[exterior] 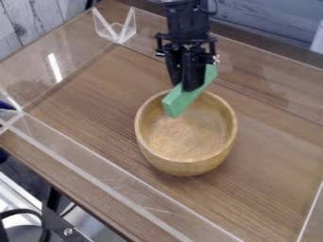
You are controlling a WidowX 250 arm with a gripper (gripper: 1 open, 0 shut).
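Note:
The black gripper point(188, 59) hangs at the top centre, its fingers around the upper part of a green block point(190, 91), a long piece held at a tilt. The block is over the back part of a round wooden bowl point(184, 143); whether it touches the rim is hard to tell. The bowl's inside looks empty. How tightly the fingers close on the block cannot be made out.
The wooden table point(89, 113) is clear to the left and right of the bowl. Clear plastic edging runs along the left and top left. Black cables lie at the bottom left corner.

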